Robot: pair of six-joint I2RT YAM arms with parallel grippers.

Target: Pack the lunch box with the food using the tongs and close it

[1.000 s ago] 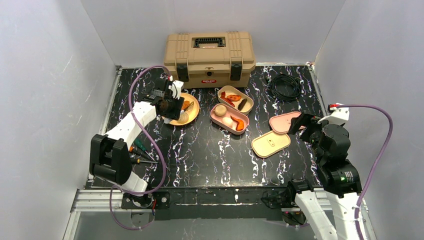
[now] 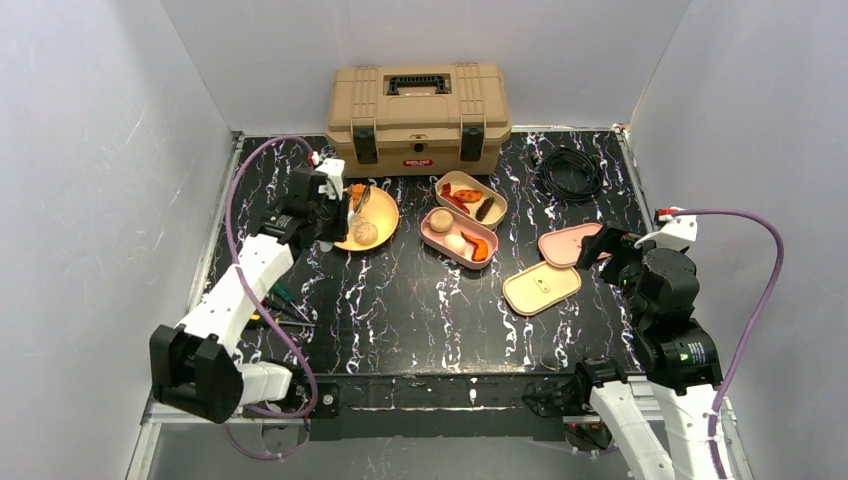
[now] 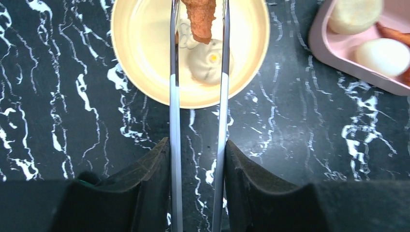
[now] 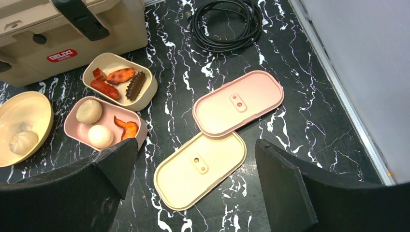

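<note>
Over the yellow plate (image 2: 384, 238), my left gripper (image 2: 350, 204) stands part open. In the left wrist view an orange-brown food piece (image 3: 199, 18) lies between its slim metal fingers, with gaps showing on both sides; its upper end is cut off. A pale bulb-shaped food (image 3: 209, 60) rests on the plate. The pink lunch box (image 4: 75, 128) contains a pale round piece (image 4: 89, 111), a white egg (image 4: 100, 136) and an orange shrimp-like piece (image 4: 128, 128). The beige box (image 4: 149, 94) holds several foods. My right gripper is open and empty above the lids.
A pink lid (image 4: 263, 92) overlaps a yellow lid (image 4: 179, 186) on the table. At the back stand a tan toolbox (image 2: 420, 120) and a coil of black cable (image 2: 570, 174). Tools (image 2: 282, 305) lie beneath the left arm. The table's front middle is clear.
The left arm has swung left and its gripper has shifted leftward to the plate's left part. An orange piece has now been lifted off the plate. The right arm has not moved.
</note>
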